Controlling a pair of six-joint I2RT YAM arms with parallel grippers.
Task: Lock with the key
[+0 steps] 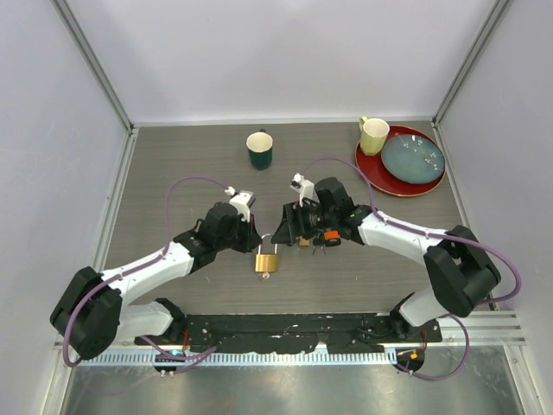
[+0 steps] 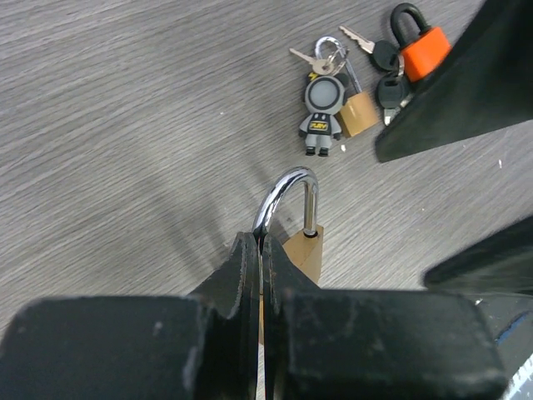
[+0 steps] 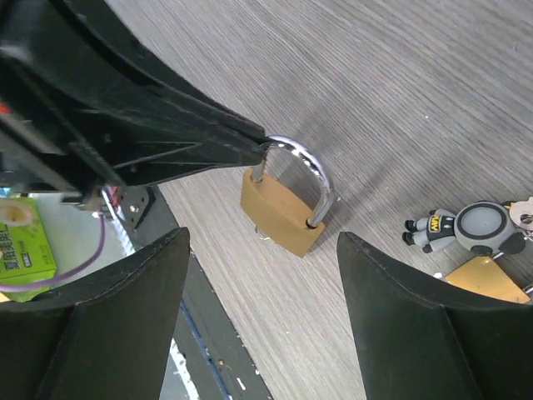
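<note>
A large brass padlock (image 1: 266, 263) hangs by its steel shackle (image 2: 287, 179) from my left gripper over the front middle of the table. My left gripper is shut on one leg of that shackle, its fingers close together around the thin metal. A small silver piece (image 1: 266, 275), perhaps the key, shows at the padlock's lower end; its details are too small to tell. In the right wrist view, my right gripper stands open, with the brass body (image 3: 281, 212) beyond and between its fingertips. It is close to the left gripper, apart from the padlock as far as I can see.
A small brass padlock (image 2: 358, 114), an astronaut keychain (image 2: 322, 115), loose keys (image 2: 391, 90) and an orange padlock (image 2: 426, 54) lie to the right. Farther back are a dark green cup (image 1: 259, 151) and a red plate (image 1: 370, 173) bearing a yellow mug.
</note>
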